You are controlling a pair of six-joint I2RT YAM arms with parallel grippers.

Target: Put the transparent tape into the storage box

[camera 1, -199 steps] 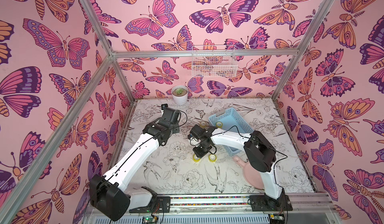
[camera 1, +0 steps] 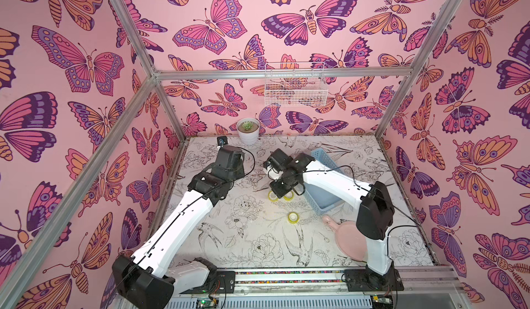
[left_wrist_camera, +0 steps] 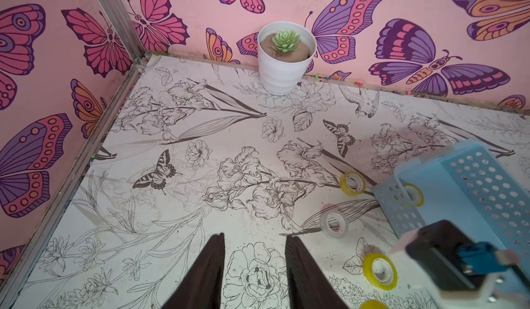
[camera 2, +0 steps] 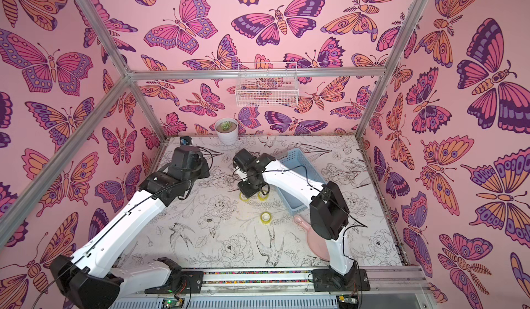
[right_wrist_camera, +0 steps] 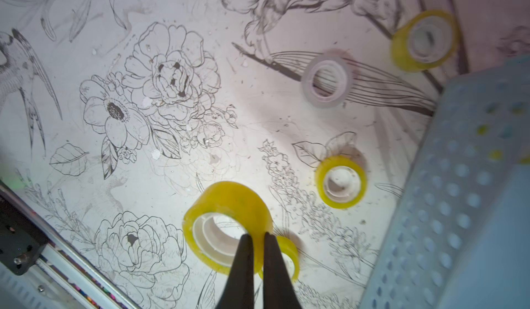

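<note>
In the right wrist view, my right gripper is shut on a roll of yellow tape (right_wrist_camera: 251,209), pinching one side of its ring; the roll is tilted and clear of the table. The light-blue storage box (right_wrist_camera: 436,209) is to the right of it. Below lie another yellow roll (right_wrist_camera: 357,171), one partly hidden behind the held roll, a clear-white roll (right_wrist_camera: 310,82) and a yellow roll (right_wrist_camera: 408,49) by the box. Inside the box sits one roll (left_wrist_camera: 418,194). My left gripper stands open and empty over bare table.
A pink pan (camera 1: 350,240) lies in front of the box. At the back edge stands a white plant pot (camera 1: 248,136). A white wire basket (camera 1: 295,96) hangs at the back wall. The table's left side has free room, apart from my left arm.
My right gripper has risen and shifted toward the box with the yellow roll in it.
</note>
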